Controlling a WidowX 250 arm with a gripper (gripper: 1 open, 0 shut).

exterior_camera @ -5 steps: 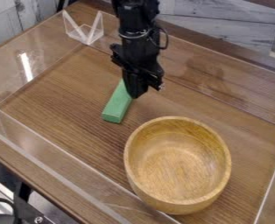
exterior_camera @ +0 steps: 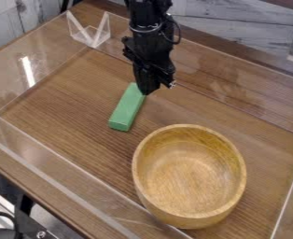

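Note:
A green rectangular block point(exterior_camera: 125, 112) lies on the wooden table point(exterior_camera: 49, 121), left of centre. Just above its far end hangs my black gripper point(exterior_camera: 146, 90), pointing down, shut, with nothing visible between its fingers. A large tan round bowl point(exterior_camera: 188, 173) sits at the front right.
Clear plastic pieces at the left edge and upper left border the table, and a black cable lies at the lower left corner. The table's middle left and right back are clear.
My gripper has risen and moved slightly back, away from the green block, which now shows more of its far end. The block and bowl stay where they were.

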